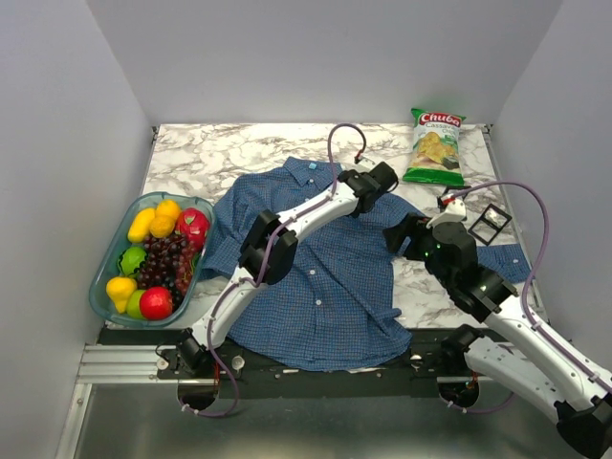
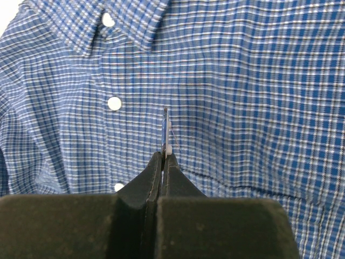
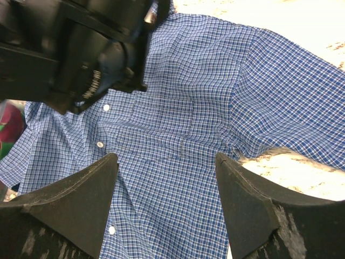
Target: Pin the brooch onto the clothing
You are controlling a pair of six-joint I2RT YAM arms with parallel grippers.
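Observation:
A blue checked shirt (image 1: 316, 277) lies spread face up on the table, its white buttons and collar also showing in the left wrist view. Over its chest, my left gripper is shut on a thin brooch (image 2: 165, 128), seen edge-on with small white beads and a fine pin at its side. The brooch stands out from the fingertips, apparently above the cloth; contact cannot be told. My right gripper is open and empty, above the shirt's right side.
A basket (image 1: 98, 298) of fruit is at left and a chips bag (image 1: 437, 148) at back right. An open small box (image 1: 491, 223) lies at right; another is mostly hidden by the right arm. In the right wrist view, the left arm (image 3: 81, 54) crosses the upper left.

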